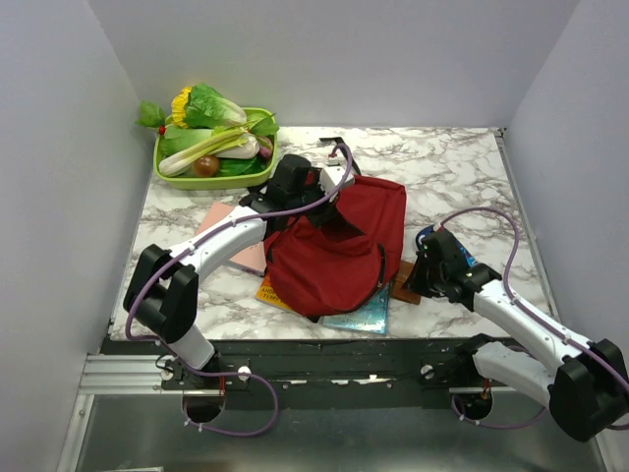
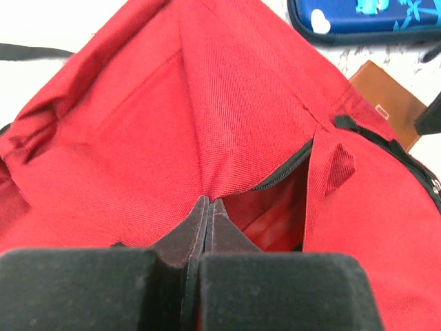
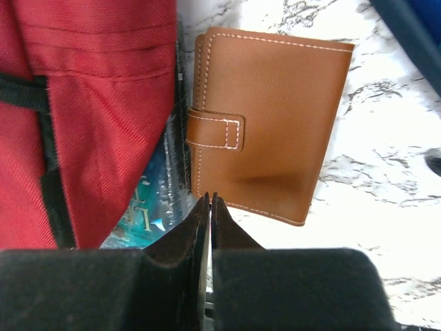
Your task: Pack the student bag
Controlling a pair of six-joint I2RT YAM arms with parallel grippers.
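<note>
The open red bag (image 1: pixel 324 258) lies mid-table. My left gripper is shut on the fabric at the edge of its opening, which puckers at the fingertips. Flat on the table, right of the bag, lies the brown leather notebook (image 3: pixel 275 121) with its strap side facing the bag. My right gripper is shut with nothing between its fingers; in its wrist view the tips are by the notebook's near edge, and the notebook is outside them. A blue pencil case (image 2: pixel 372 19) lies behind the notebook, partly hidden by the right arm from above.
A light blue book (image 1: pixel 362 317) and a yellow book (image 1: pixel 270 294) stick out from under the bag's front. Left of the bag is a pink book (image 1: pixel 249 259), partly behind the left arm. A green vegetable basket (image 1: pixel 231 181) fills the back left corner. The back right is clear.
</note>
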